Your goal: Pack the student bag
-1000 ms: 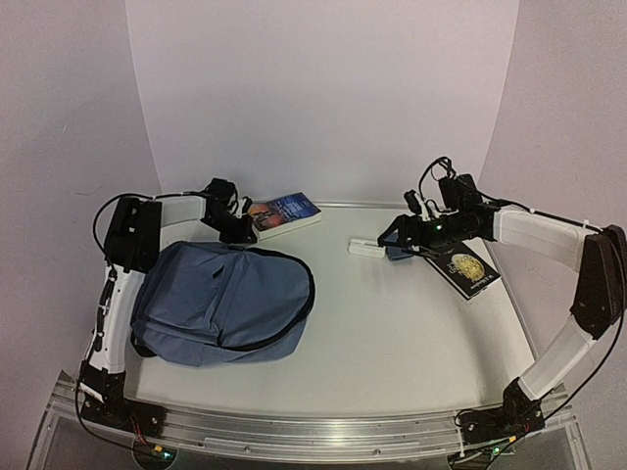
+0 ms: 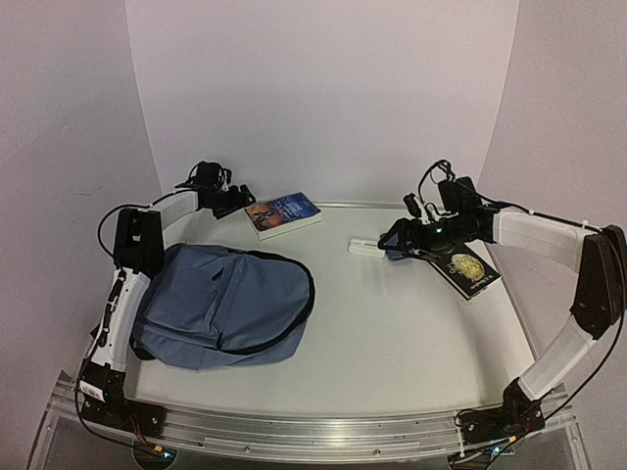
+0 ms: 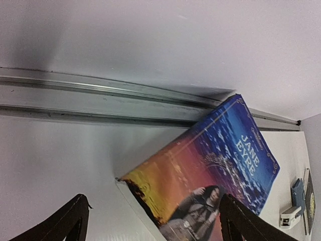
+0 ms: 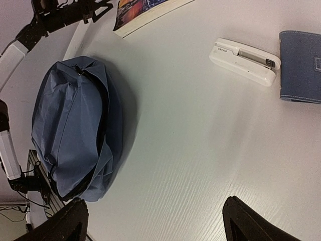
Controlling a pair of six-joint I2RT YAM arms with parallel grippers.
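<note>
A blue-grey bag lies on its side at the left of the table, its dark zip edge facing right. The thick book Jane Eyre rests flat against the back rail. My left gripper is open by the book's left end, its fingers wide apart with nothing held. Over the right half of the table, my right gripper also stands open and empty. A white stapler-like object lies beside a blue pouch. Under the right arm is a black book, partly covered from above.
Walls close in the table at the back and both sides. A metal rail runs along the front. The middle and front right of the tabletop are bare.
The left gripper has moved back and a little left, away from the bag's top edge, uncovering more of the Jane Eyre book. The right arm and the objects look unmoved.
</note>
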